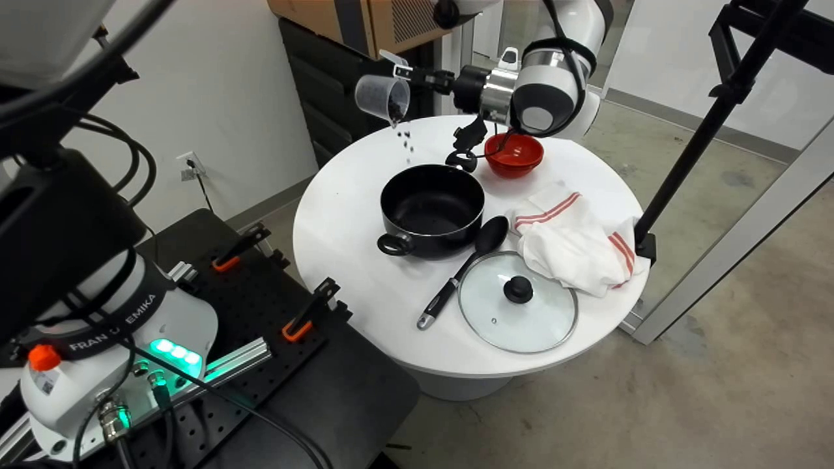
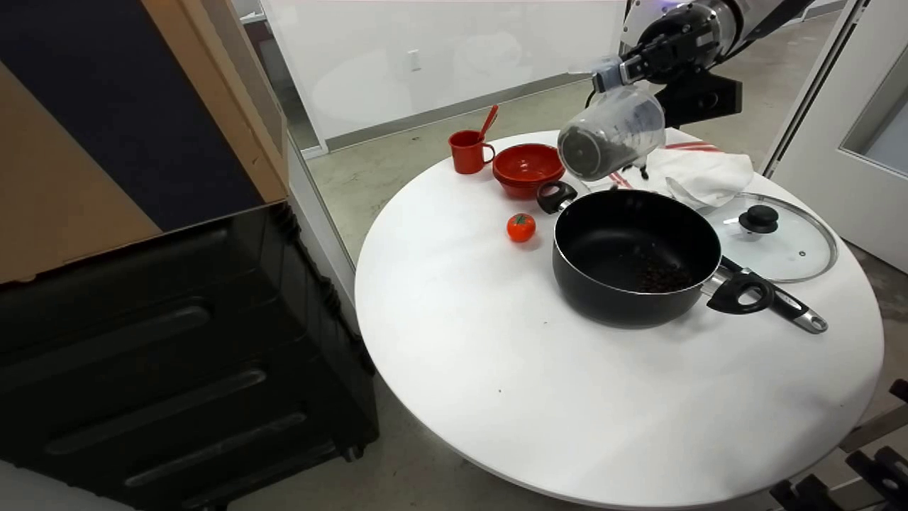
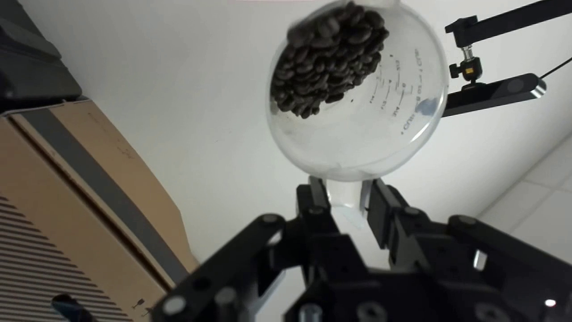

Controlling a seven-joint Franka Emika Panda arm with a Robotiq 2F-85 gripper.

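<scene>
My gripper is shut on the handle of a clear measuring cup [image 3: 375,137]. Dark beans [image 3: 327,64] lie against one side inside it. In exterior view 1 the cup [image 1: 375,95] is tipped with its mouth down towards the black pot [image 1: 434,203], and several beans [image 1: 406,141] are in the air below its lip. The cup [image 2: 634,123] hangs above the pot's far side in exterior view 2. A scatter of dark beans [image 2: 664,277] rests on the bottom of the pot [image 2: 613,302].
Right of the pot lie a black spoon [image 1: 442,303], a glass lid [image 1: 488,312] and a striped towel [image 1: 575,254]. Red bowls [image 2: 528,170], a red mug [image 2: 466,153] and a tomato [image 2: 521,226] stand behind. The white table's front in exterior view 2 is clear.
</scene>
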